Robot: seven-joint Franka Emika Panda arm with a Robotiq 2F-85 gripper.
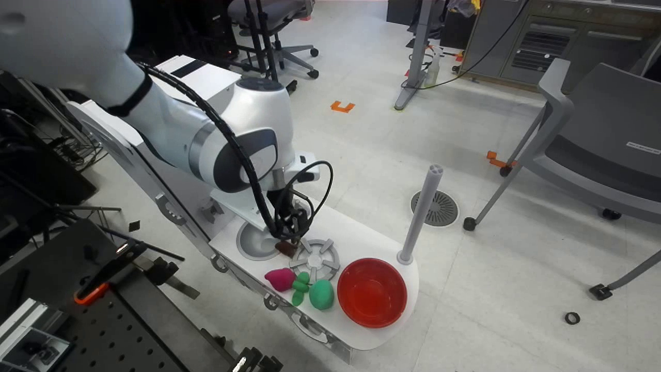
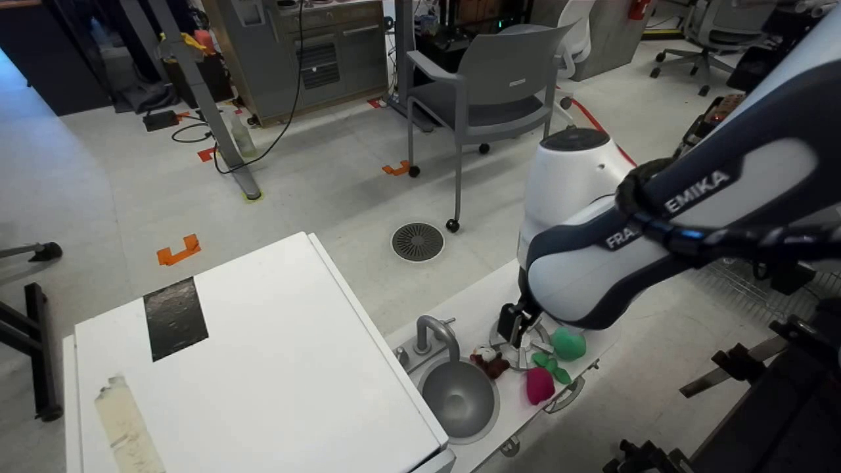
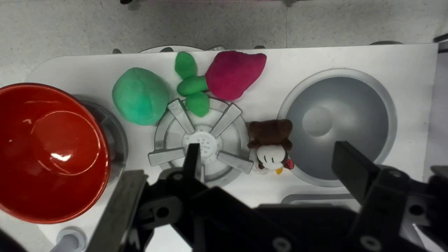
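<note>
In the wrist view my gripper is open, its two black fingers wide apart. Between and beyond the fingertips lies a small brown and white plush toy [image 3: 271,136], on the counter between the stove burner [image 3: 203,149] and the sink basin [image 3: 352,121]; nothing is held. Towards the counter's edge are a magenta plush [image 3: 234,75] with green leaf-like parts [image 3: 193,86] and a green round plush [image 3: 141,96]. A red bowl [image 3: 54,151] sits at the other end of the counter. From exterior view 2 the gripper [image 2: 518,323] appears above the burner area.
A grey faucet [image 2: 435,332] rises behind the sink. An upright grey post [image 1: 421,214] stands near the red bowl. The tall white cabinet [image 2: 292,339] borders the sink side of the counter. Floor with chairs, a workbench and other furniture surrounds the play kitchen.
</note>
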